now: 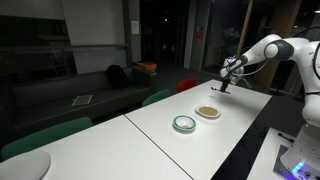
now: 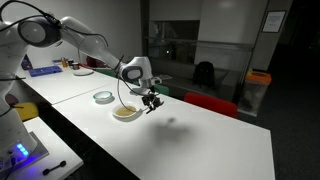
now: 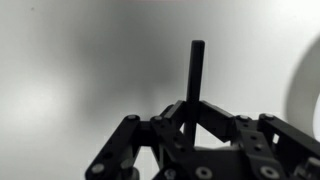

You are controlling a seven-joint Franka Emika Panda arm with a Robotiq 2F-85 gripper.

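Observation:
A slim black stick-like object (image 3: 196,70) stands between the fingers of my gripper, which is shut on it. What kind of object it is I cannot tell. In exterior view 1 the gripper (image 1: 224,88) is at the far right end of the white table, beyond a shallow white dish (image 1: 208,112) with a tan inside. Exterior view 2 has the gripper (image 2: 153,101) to the right of that dish (image 2: 126,111), apart from it. A curved pale rim (image 3: 303,95) enters the wrist view at the right edge.
A white bowl with a green rim (image 1: 184,124) is on the table near the dish. A white round thing (image 1: 25,165) lies at the near left. Chairs line the table's far side, including a red one (image 2: 211,106). Much of the white table (image 2: 215,145) is bare.

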